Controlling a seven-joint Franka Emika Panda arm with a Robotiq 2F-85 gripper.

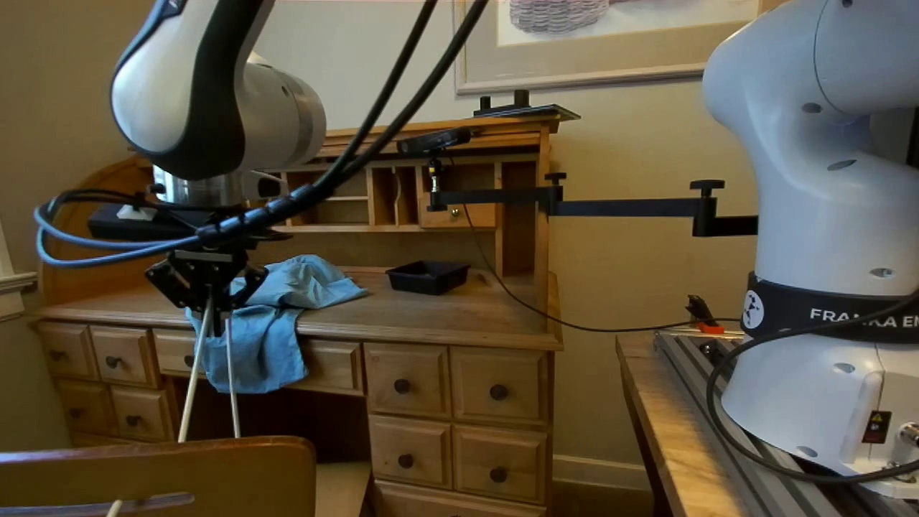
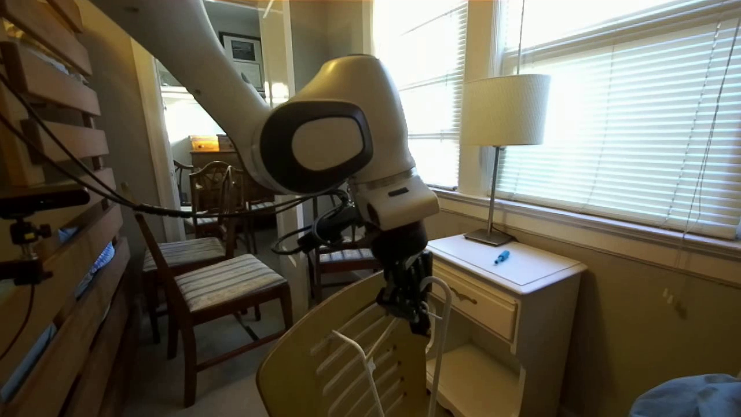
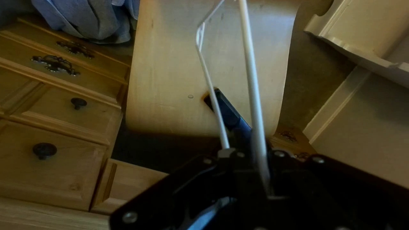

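Observation:
A thin white plastic hanger (image 2: 444, 333), with a hooked end and long straight bars, hangs from my gripper (image 1: 219, 320). The fingers are shut, and the hanger's bars (image 1: 197, 370) run down from between and around the black fingers. In the wrist view two white bars (image 3: 253, 84) stretch away from the gripper; the exact grip point is dark and hard to see. Beneath and behind the hanger stands a wooden chair with a slotted backrest (image 2: 295, 347). Its pale seat (image 3: 168, 76) fills the middle of the wrist view.
A blue cloth (image 1: 258, 345) drapes over the front edge of the wooden desk (image 1: 508, 314), near a black tray (image 1: 428, 276). The white nightstand (image 2: 549, 267) holds a lamp (image 2: 505, 111) and a small blue item (image 2: 501, 257). Striped-seat chairs (image 2: 229, 281) stand further back.

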